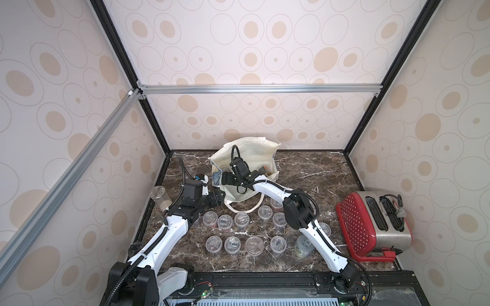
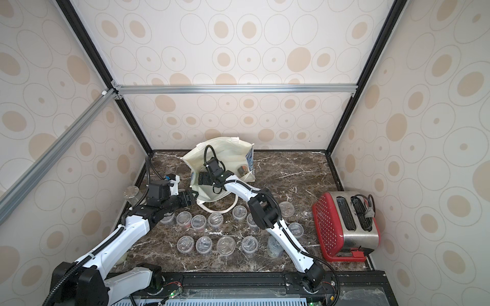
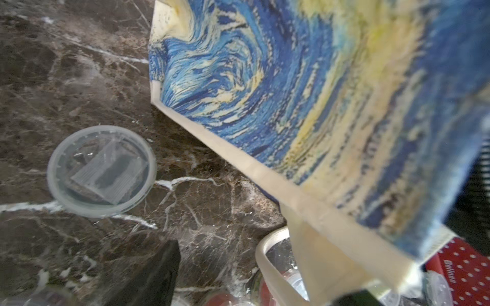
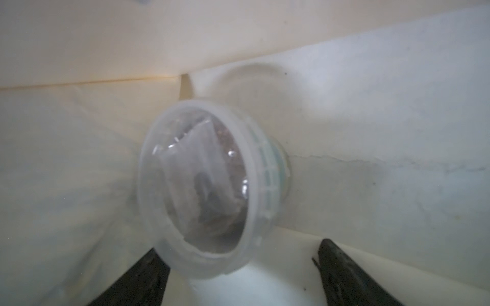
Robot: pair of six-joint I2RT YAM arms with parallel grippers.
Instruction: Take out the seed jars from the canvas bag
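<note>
The cream canvas bag (image 1: 255, 148) with a blue painted print (image 3: 245, 71) stands open at the back centre. My right gripper (image 1: 227, 178) is inside it; in the right wrist view its fingers stand apart below a clear lidded jar (image 4: 199, 188) lying tilted in the bag, not between them. My left gripper (image 1: 217, 199) is at the bag's left front, beside its painted outer side; whether it holds fabric is unclear. A single jar (image 3: 101, 170) stands on the marble beside the bag.
Several jars (image 1: 254, 245) stand in rows across the front of the counter (image 1: 311, 168). A red toaster (image 1: 359, 224) is at the right. The back right counter is clear.
</note>
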